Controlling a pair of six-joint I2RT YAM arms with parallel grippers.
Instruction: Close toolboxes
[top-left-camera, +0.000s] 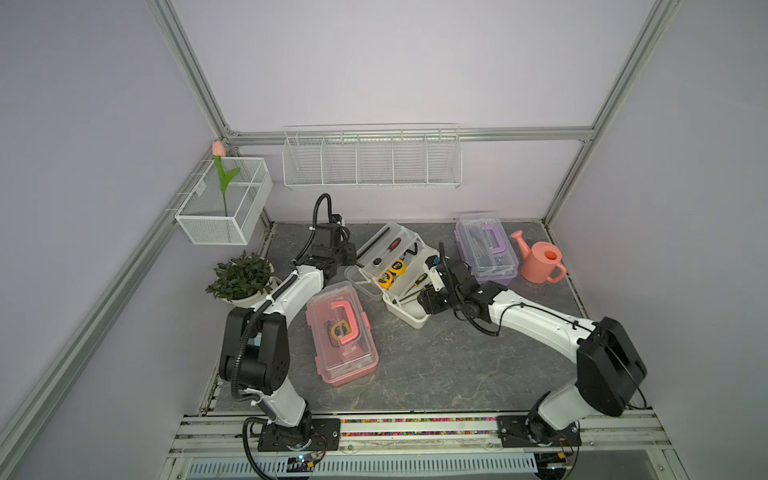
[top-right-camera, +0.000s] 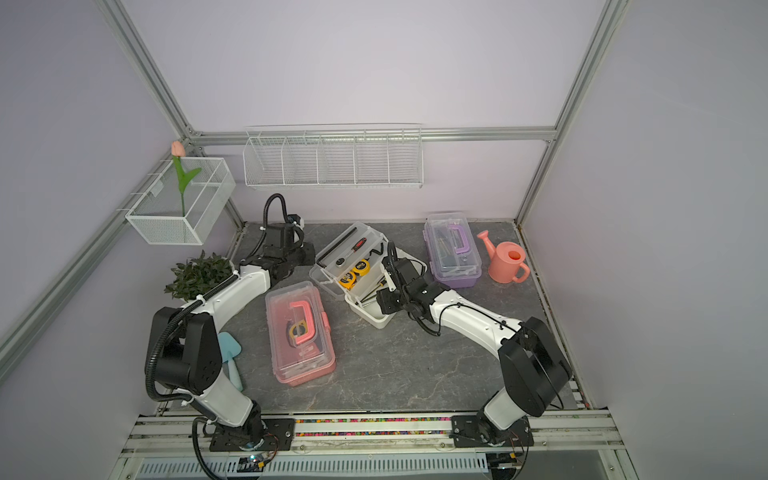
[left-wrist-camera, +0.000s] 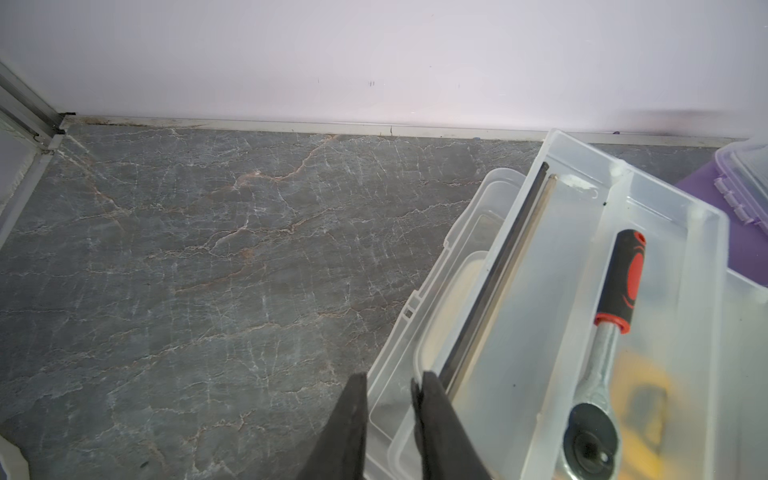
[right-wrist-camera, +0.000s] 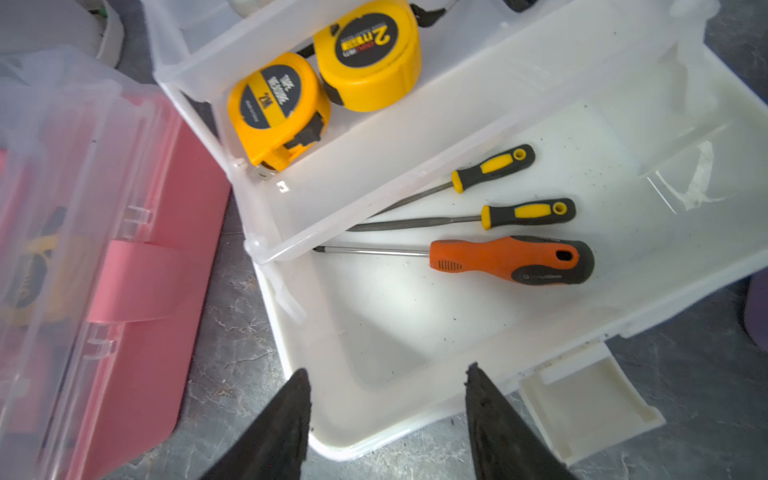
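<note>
The white toolbox stands angled mid-table, its clear lid folded back flat and its clear trays spread out. Two yellow tape measures and a ratchet lie in the trays; an orange screwdriver lies in the base. Over the lid's left edge is my left gripper, its fingers narrowly apart with nothing clearly held. My right gripper stands open above the base's near end. Both the pink toolbox and the purple toolbox have their lids down.
A coral watering can stands at the right, beyond the purple toolbox. The plant is at the left by the left arm. Front-middle tabletop is bare. A wire rack hangs on the back wall.
</note>
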